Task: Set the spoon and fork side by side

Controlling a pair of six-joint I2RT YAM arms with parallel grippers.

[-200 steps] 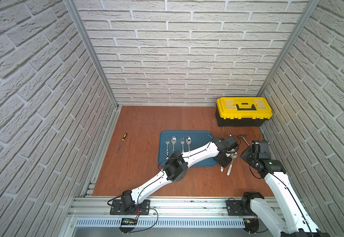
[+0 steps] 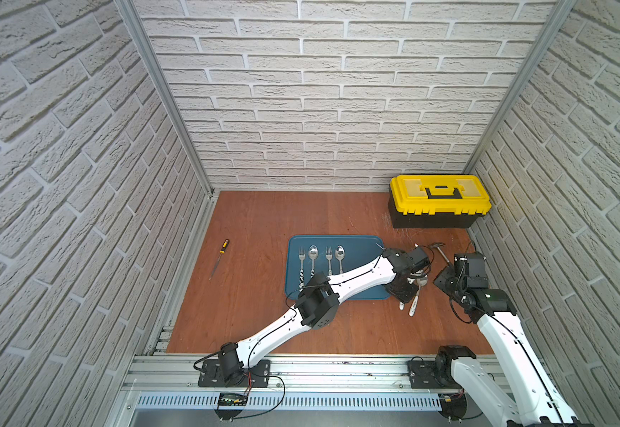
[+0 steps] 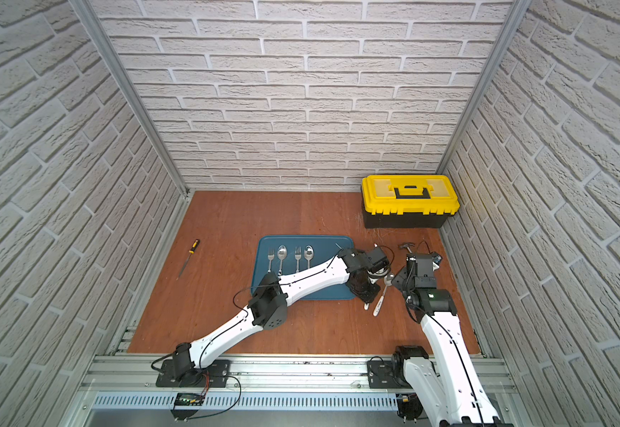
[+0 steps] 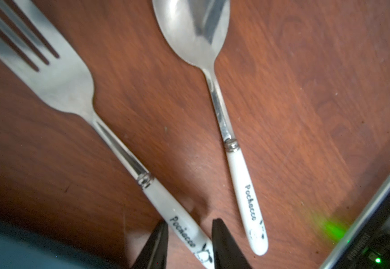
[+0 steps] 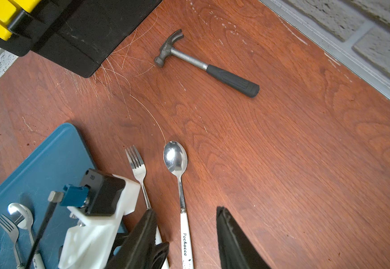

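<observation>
A white-handled fork [image 4: 67, 89] lies on the wood just beside the blue tray; in the left wrist view my left gripper is low over its handle, shut on it. A white-handled spoon [image 4: 242, 179] lies a short gap to the fork's right, the two heads farther apart than the handle ends in that view. In the right wrist view the spoon [image 5: 175, 157] shows whole to near its handle end, and the fork [image 5: 138, 170] is partly behind my left arm. My right gripper hangs open above, nothing between its fingers.
The blue tray [image 2: 358, 247] holds several forks and spoons. A yellow-lidded toolbox [image 2: 438, 200] stands at the back right, with a hammer [image 5: 230, 78] in front of it. A screwdriver [image 2: 223, 249] lies at the left. The wood left and behind the tray is mostly clear.
In the top left view the fork's handle end below my left gripper has shifted very slightly rightward. Both arms look otherwise almost unmoved.
</observation>
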